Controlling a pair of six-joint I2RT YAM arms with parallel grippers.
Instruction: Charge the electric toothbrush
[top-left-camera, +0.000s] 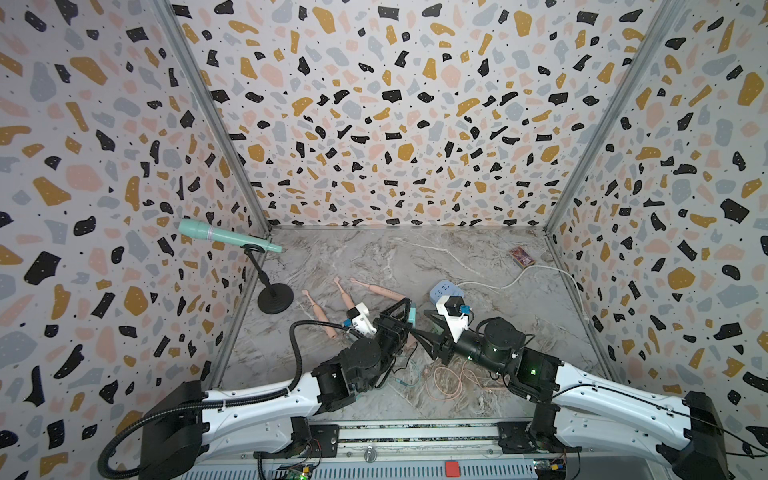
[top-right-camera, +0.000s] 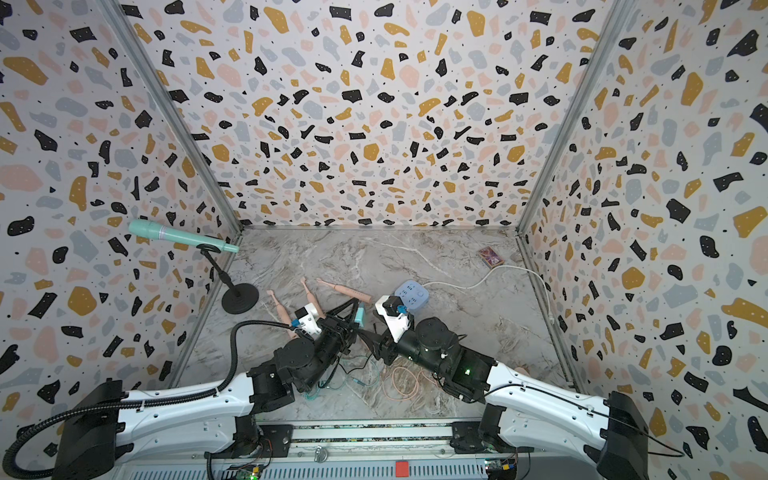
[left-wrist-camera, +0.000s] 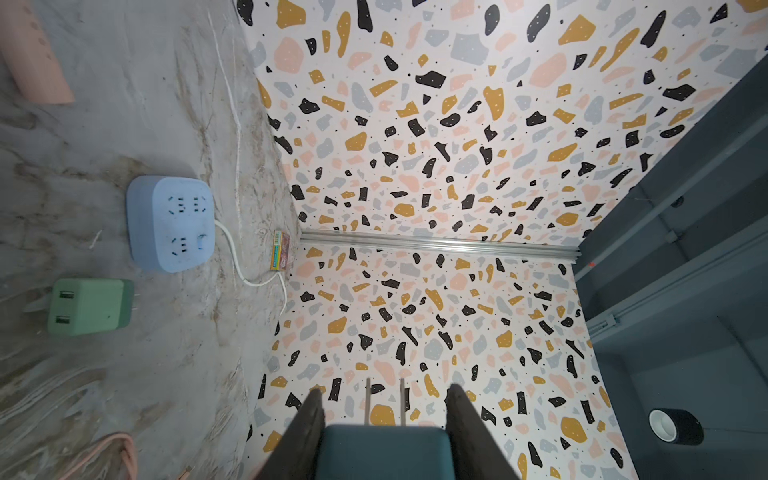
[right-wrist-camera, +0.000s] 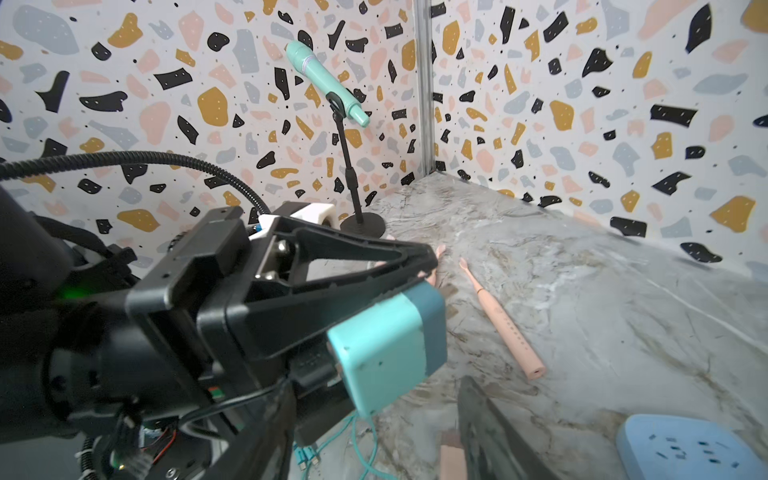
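Note:
My left gripper is shut on a teal charger block. Its two metal prongs show in the left wrist view, pointing away from the fingers. At the block's other end, a black plug appears to sit against it, partly hidden by the left gripper. Close by, my right gripper stands open, with the block beyond its fingers. Pink toothbrushes lie on the table towards the back left. A light-blue power strip sits flat with its sockets showing.
A green charger block lies near the power strip. Pink and teal cables are tangled at the front. A teal microphone-shaped object rests on a black stand at the back left. A small box sits at the back right.

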